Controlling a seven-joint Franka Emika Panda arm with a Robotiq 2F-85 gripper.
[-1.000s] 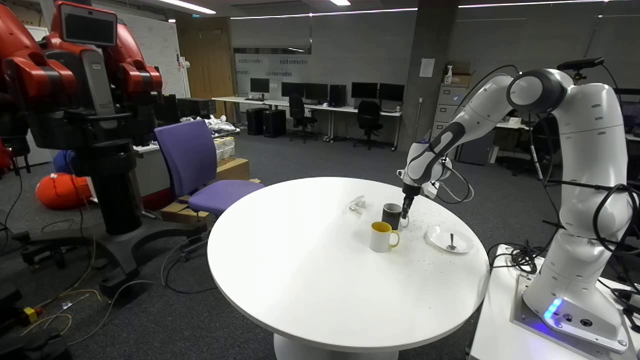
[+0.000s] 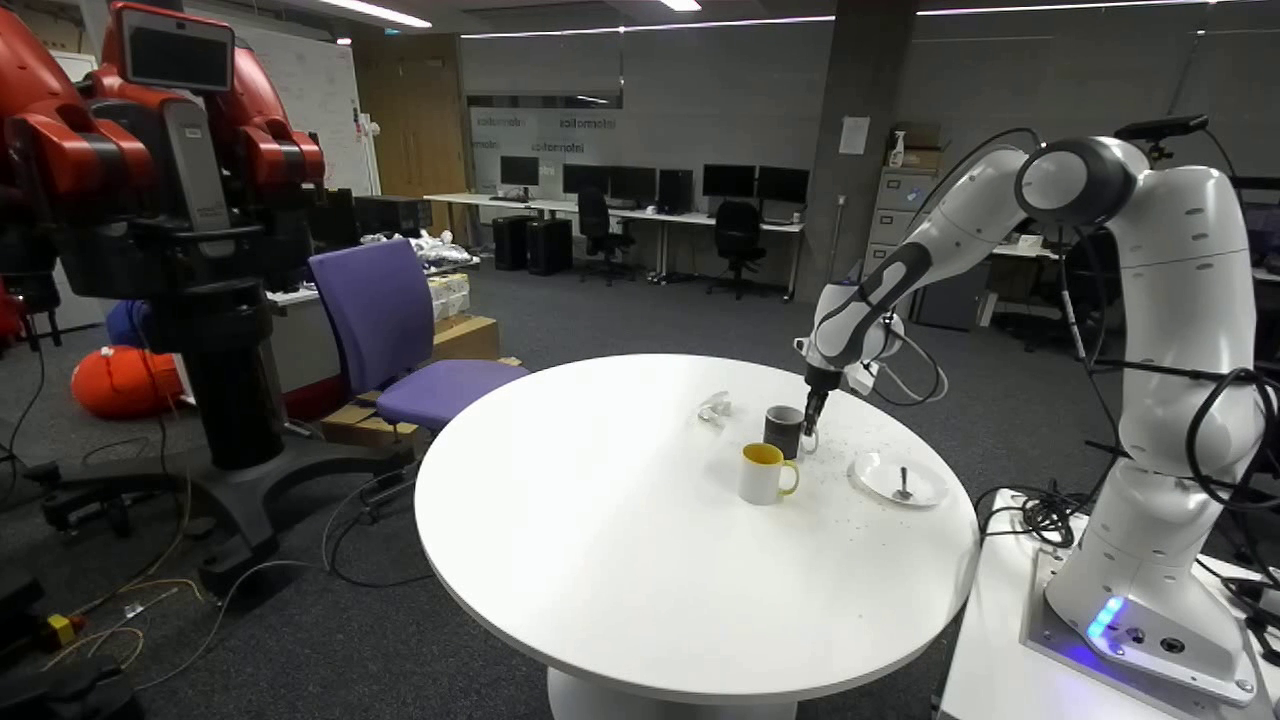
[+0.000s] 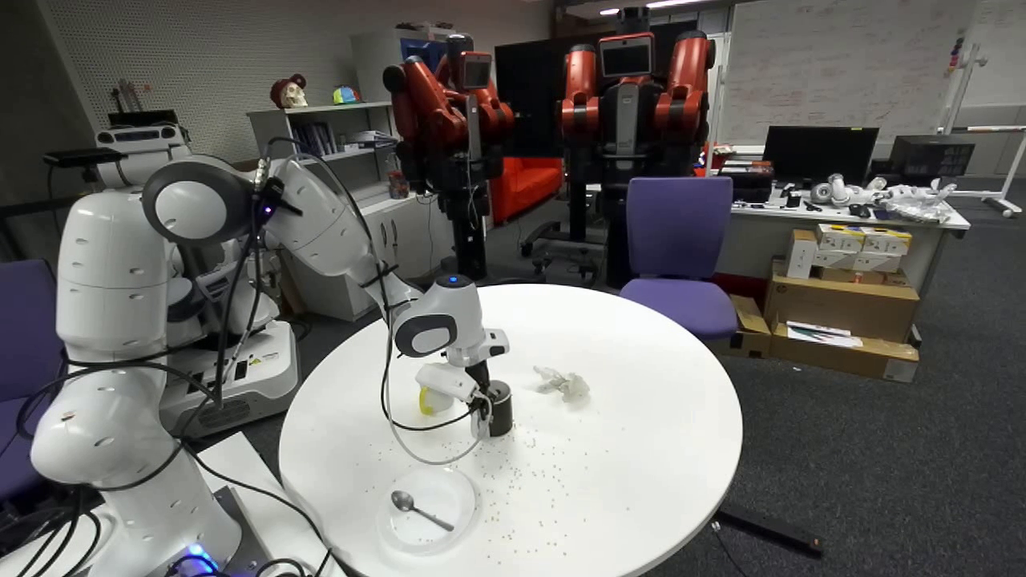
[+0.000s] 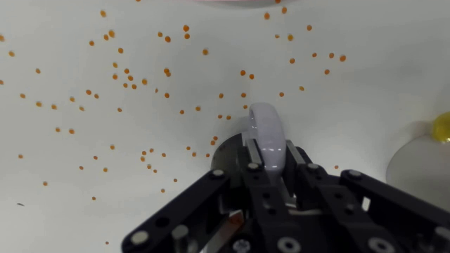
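Observation:
A dark mug (image 2: 782,431) with a white handle (image 4: 268,130) stands upright on the round white table (image 2: 576,504). My gripper is shut on that handle, one finger on each side of it, as the wrist view shows. The fingers hide much of the mug's dark body there. In exterior view 2 the mug (image 3: 499,410) is partly behind the gripper. Close by stands a white mug with a yellow inside (image 2: 762,474), its yellow handle (image 4: 442,127) at the right edge of the wrist view.
A white plate (image 3: 468,486) with a spoon (image 3: 420,510) lies near the arm's base side. Crumpled clear plastic (image 3: 563,384) rests beyond the dark mug. Small orange grains are scattered around the mug. The table's far side from the arm is clear.

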